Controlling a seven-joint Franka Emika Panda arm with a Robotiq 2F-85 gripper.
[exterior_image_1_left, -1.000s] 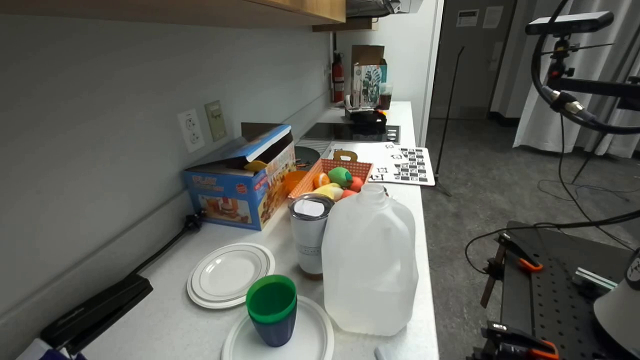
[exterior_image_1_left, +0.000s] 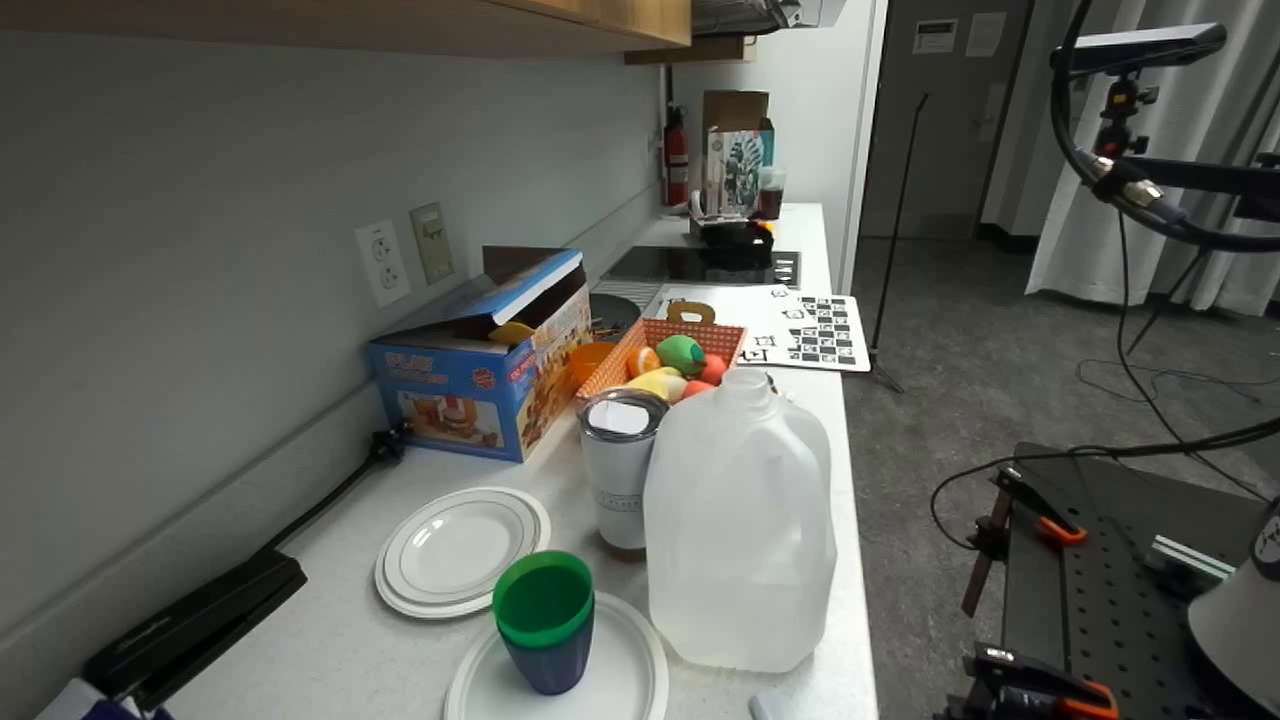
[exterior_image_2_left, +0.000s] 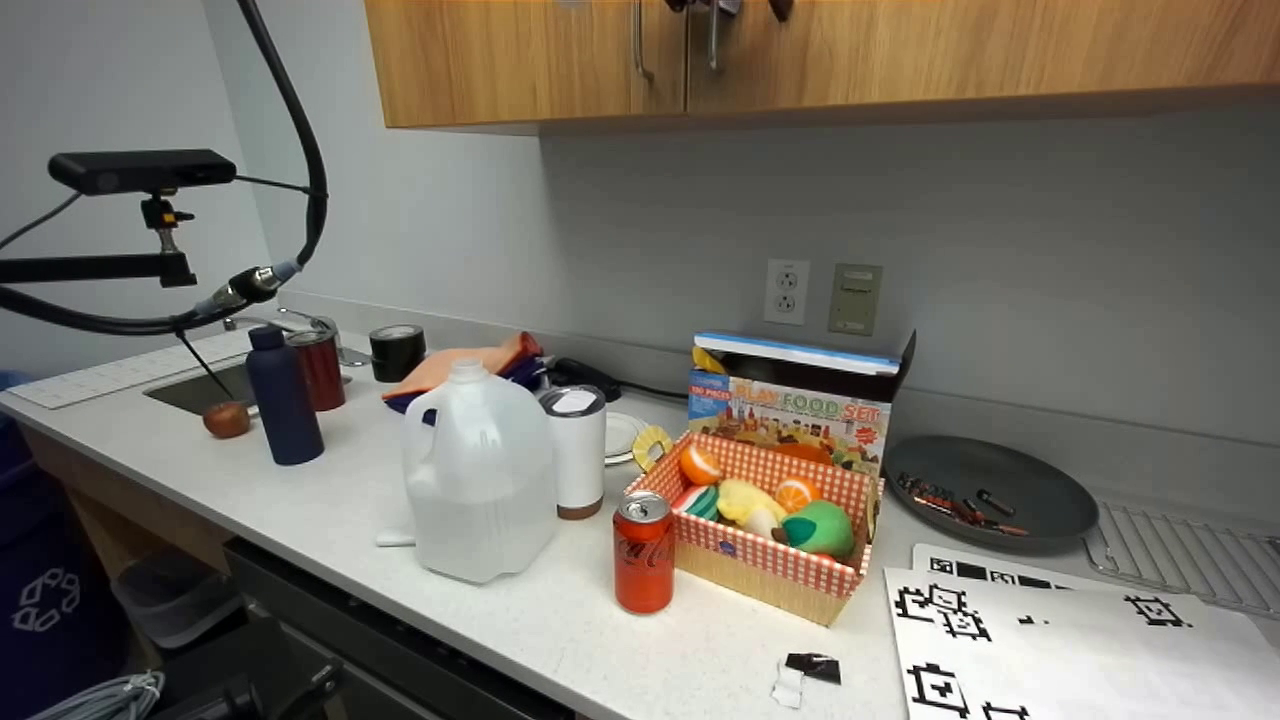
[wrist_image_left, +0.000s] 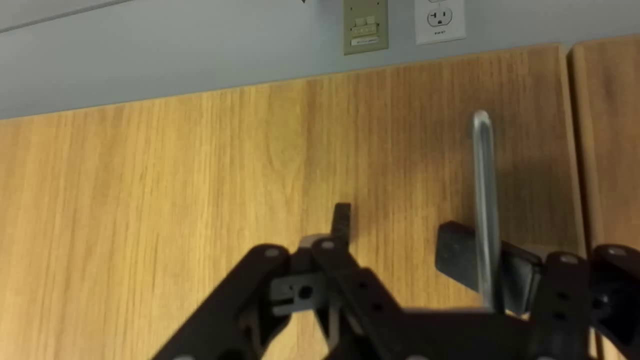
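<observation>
A wooden cabinet door (wrist_image_left: 240, 180) fills most of the wrist view, with a metal bar handle (wrist_image_left: 484, 180) near its right edge. My gripper is over this door, its fingers apart and nothing held between them. The right one of the fingers (wrist_image_left: 456, 252) crosses behind the handle, on the door side; the other stands well to the left. Whether the handle is touched cannot be made out. In exterior view 2 only the dark fingertips (exterior_image_2_left: 782, 10) show at the top edge, by the right-hand handle (exterior_image_2_left: 715, 46). Most of the arm is out of view.
Below the cabinet, the counter carries a milk jug (exterior_image_2_left: 480, 480), a white tumbler (exterior_image_2_left: 578, 450), a red can (exterior_image_2_left: 644, 552), a basket of play food (exterior_image_2_left: 768, 552) and a dark pan (exterior_image_2_left: 990, 486). Outlets (wrist_image_left: 439, 18) are on the wall.
The thick black cable at the upper right of exterior view 1 has shifted slightly left. The objects on the counter are unchanged.
</observation>
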